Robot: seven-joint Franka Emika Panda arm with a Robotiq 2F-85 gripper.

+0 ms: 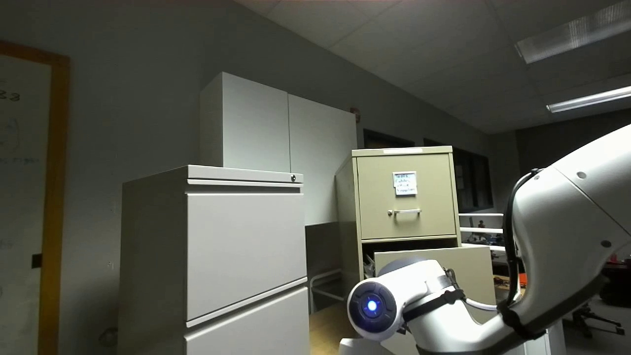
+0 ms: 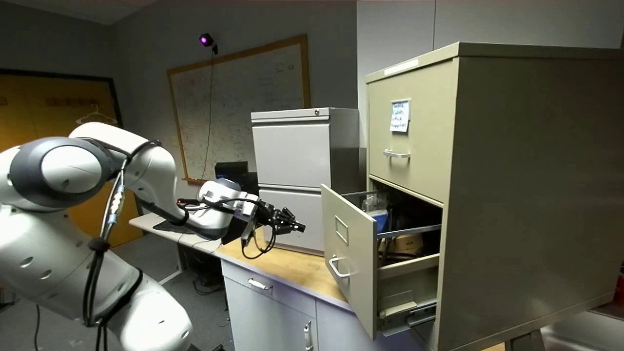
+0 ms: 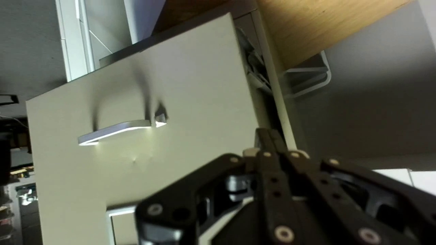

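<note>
The beige filing cabinet has its lower drawer pulled out, and dark contents show inside. Its upper drawer, with a paper label and a metal handle, is closed. In exterior view 2 my gripper is in the air to the left of the open drawer's front, apart from it. Its black fingers are together, with nothing visible between them. From the wrist, the drawer front fills the left and middle, its handle left of my gripper. The gripper is hidden in exterior view 1.
A grey two-drawer cabinet stands behind my gripper on the wooden counter. Below are white cupboards. A clear strip of counter lies between the grey cabinet and the open drawer.
</note>
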